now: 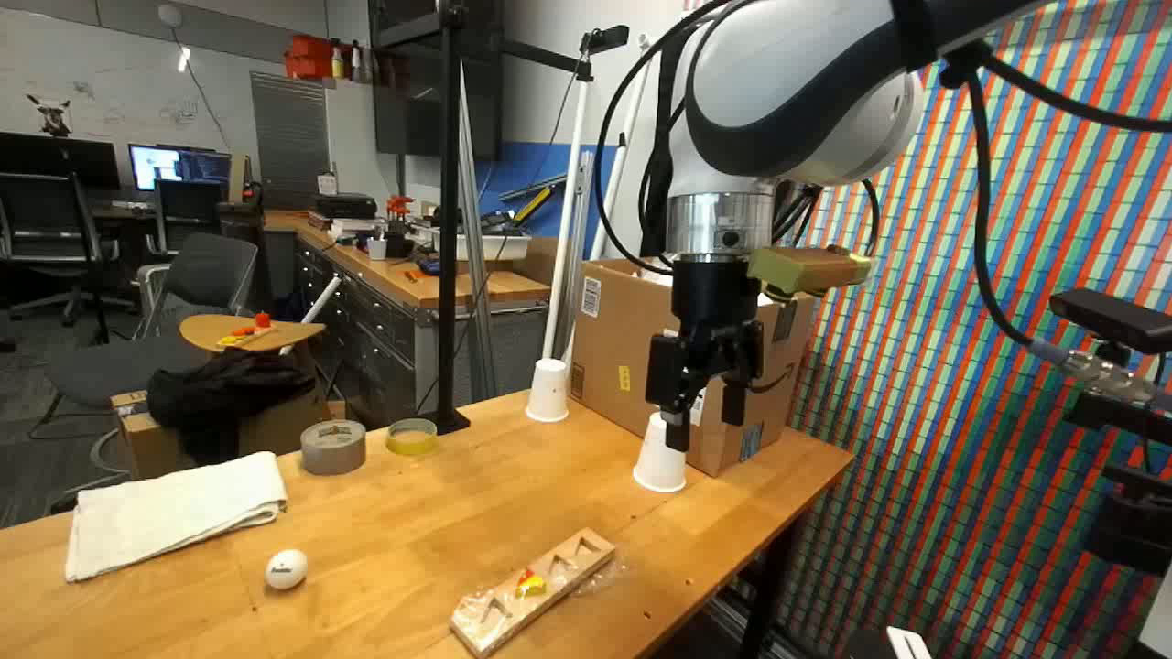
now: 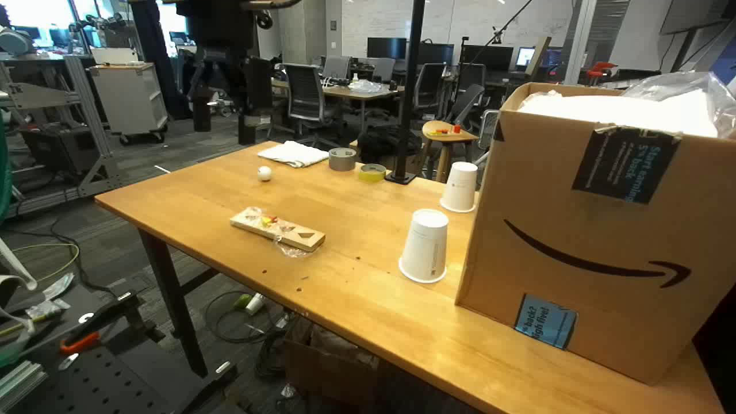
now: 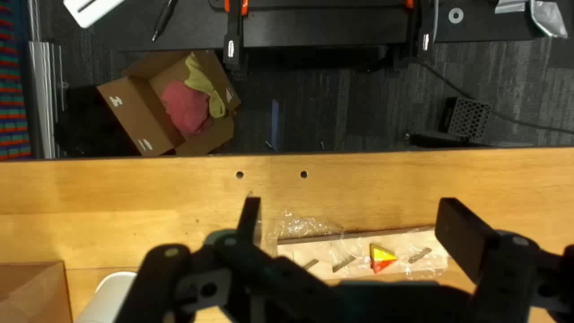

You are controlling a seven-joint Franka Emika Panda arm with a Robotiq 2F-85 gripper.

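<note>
High over the table, my gripper is open, its two black fingers wide apart with nothing between them. Below it in the wrist view lies a wooden block (image 3: 301, 252) with cut-out slots, clear plastic film and a small yellow-and-red piece (image 3: 381, 257) on it. A white golf ball (image 1: 286, 569) rests on the left part of the table. Two white paper cups stand upside down: a nearer cup (image 2: 424, 245) by the cardboard box and a farther cup (image 2: 460, 186) behind it. Toward the back are a folded white cloth (image 1: 176, 512), a grey tape roll (image 1: 332, 447) and a yellow tape roll (image 1: 411, 437).
A large cardboard box (image 2: 593, 276) fills one end of the wooden table (image 2: 331, 290), with white packing stuff at its top. A black upright post (image 2: 411, 89) rises from the table's back edge. Bare wood lies between the block and the cups.
</note>
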